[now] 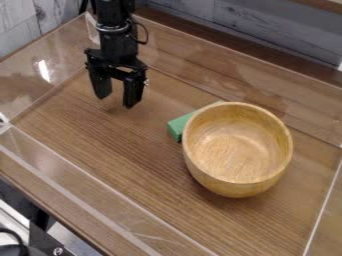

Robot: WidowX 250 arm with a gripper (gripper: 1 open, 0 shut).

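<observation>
My black gripper (115,88) hangs over the wooden table at the upper left, its two dark fingers apart and pointing down, with nothing seen between them. To the right of it, a large tan oval bowl (238,172) stands on the table, apparently empty. A green block (179,126) lies against the bowl's upper left side, partly hidden behind it.
The wooden table (120,170) is bare across the middle, front and back right. A raised back edge runs along the upper right. A dark gap and a black item (8,240) show at the lower left, beside the table's edge.
</observation>
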